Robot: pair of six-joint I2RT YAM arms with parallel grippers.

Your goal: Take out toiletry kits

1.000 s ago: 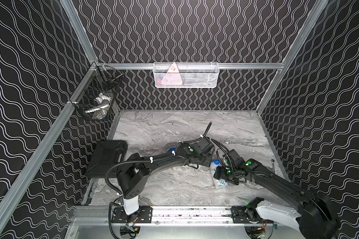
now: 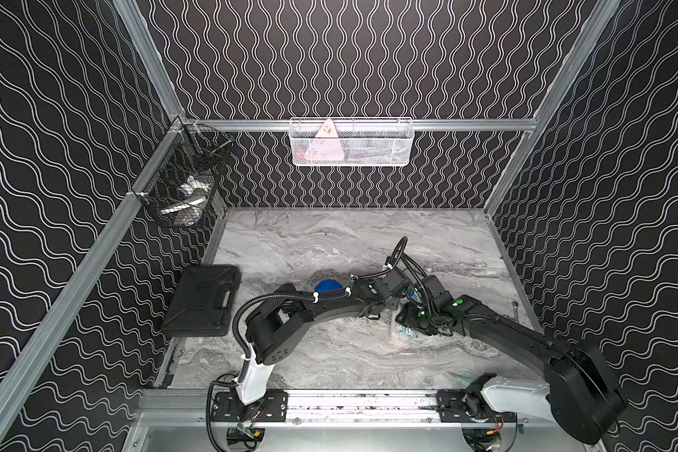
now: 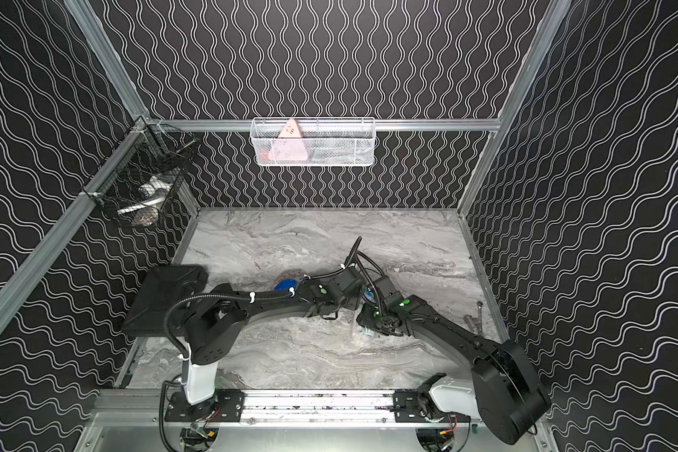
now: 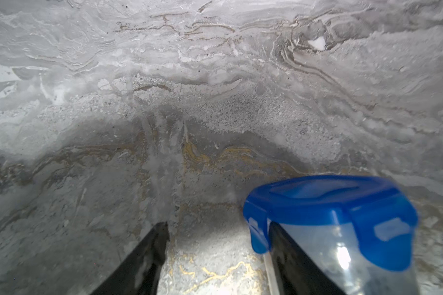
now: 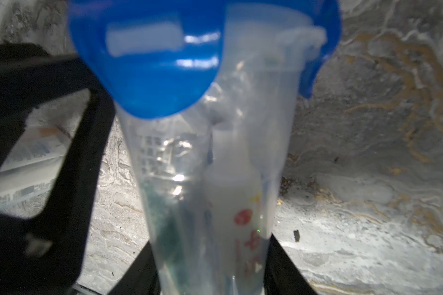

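A translucent container (image 5: 206,196) with a blue lid (image 5: 152,73) fills the middle of the right wrist view. Through its wall I see a white tube with red print and other small items. My right gripper is shut on its lower part, one finger on each side. My left gripper is open, its fingers wide apart. One of its fingers (image 4: 300,270) is close against the container beneath a blue lid flap (image 4: 258,231); whether it touches is unclear. From above, both arms hide most of the container.
A blue round object (image 2: 328,286) lies behind the left arm. A black case (image 2: 201,300) sits at the left, and a wrench (image 2: 515,309) at the right. A wire basket (image 2: 184,177) and white basket (image 2: 376,150) hang on the walls. The back table is clear.
Over the last second, my right gripper has moved slightly left and back with the container. The left arm has shifted, uncovering the blue round object more.
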